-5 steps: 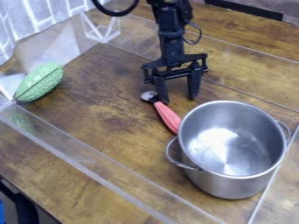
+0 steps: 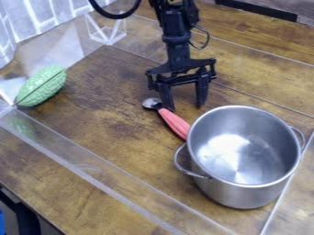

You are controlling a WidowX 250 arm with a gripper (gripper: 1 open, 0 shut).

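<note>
The black gripper [image 2: 182, 84] hangs low over the wooden table at the upper middle, its two fingers apart with nothing seen between them. Just below and left of it lies a spoon or similar utensil [image 2: 171, 120] with a dark head and a pink-red handle running toward the large steel pot [image 2: 241, 151] at the lower right. A green, leafy-patterned oblong object [image 2: 40, 86] lies at the left.
Clear plastic barriers run along the left and lower edges of the work area. A white cloth [image 2: 31, 27] is at the back left. The wooden table [image 2: 98, 119] is bare at the middle left and behind the pot.
The gripper has shifted slightly to the left. The pot and green object look unmoved, but the utensil's head has shifted slightly left.
</note>
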